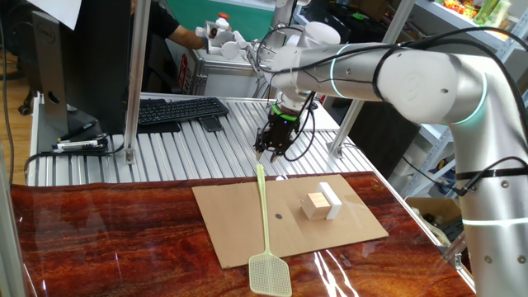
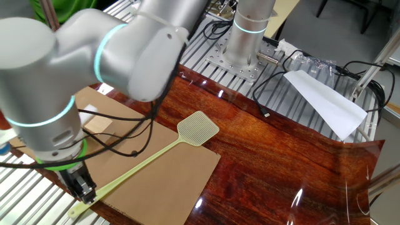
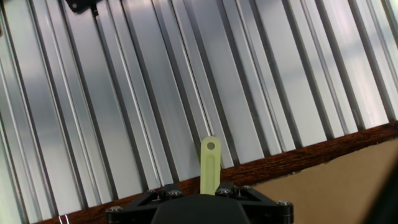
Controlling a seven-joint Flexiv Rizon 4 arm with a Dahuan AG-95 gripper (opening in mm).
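Note:
A pale yellow-green fly swatter lies across the cardboard, its mesh head on the dark wooden surface and its handle end reaching towards the ribbed metal table. My gripper hovers close to that handle end, pointing down, with its two fingertips apart. In the wrist view the holed handle tip shows beyond and between the open fingers. No grip on the handle is visible; the exact height of the fingers above it is hard to tell.
On the cardboard, a light wooden block stands against a white block, right of the swatter. A keyboard rests on the ribbed metal table behind. Cables hang from the arm. The wooden surface at left is clear.

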